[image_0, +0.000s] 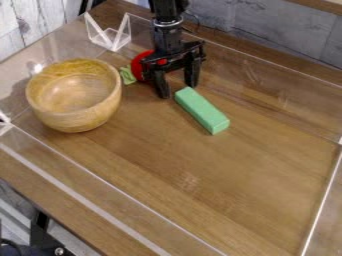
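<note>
The black gripper (174, 68) is low over the table at the back middle, in front of a red round object (142, 62) with green leaves, partly hidden by it. The fingers are open. A green block (201, 110) lies on the table just to the right and front of the gripper, fully in view. A wooden bowl (74, 98) stands at the left.
A clear plastic V-shaped piece (110, 35) stands at the back left. The wooden table (214, 190) is bare across the front and right. A wall runs along the back.
</note>
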